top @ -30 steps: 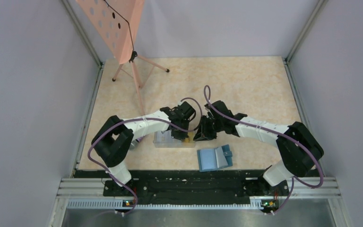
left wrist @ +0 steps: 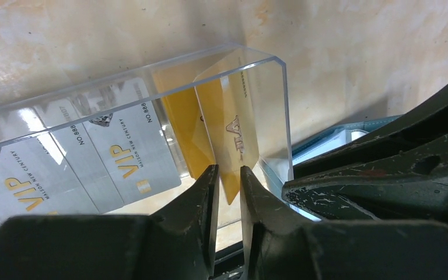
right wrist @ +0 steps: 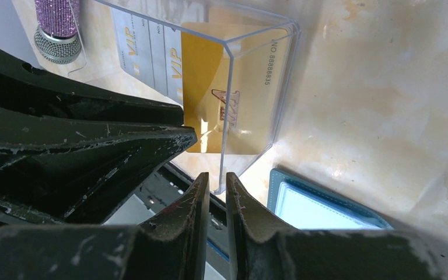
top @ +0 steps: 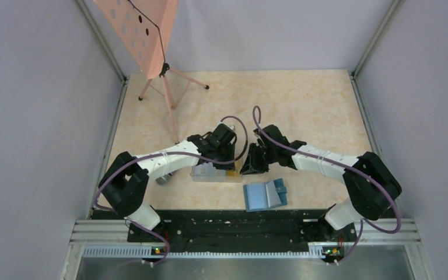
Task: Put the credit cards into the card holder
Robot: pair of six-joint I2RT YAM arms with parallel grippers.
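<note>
A clear acrylic box (top: 216,178) holds the cards. White VIP cards (left wrist: 134,137) lie toward its left, gold cards (left wrist: 188,131) in the right end. My left gripper is open over that end, and the lower corner of a slanted gold card (left wrist: 242,140) shows between its fingertips. Just beyond the box's right end is my right gripper, with a narrow gap between its fingers and the clear wall's edge showing in the gap. Whether the wall is touched cannot be told. The blue card holder (top: 258,196) lies unfolded at the table's front.
A microphone (right wrist: 58,49) lies by the box's left end. Farther back stands a pink tripod easel (top: 169,105). My two grippers are very close together over the box's end. The table's back right is clear.
The left arm's elbow has swung left and toward the front, and its wrist has shifted slightly left. The box has edged slightly right. My right arm has barely moved.
</note>
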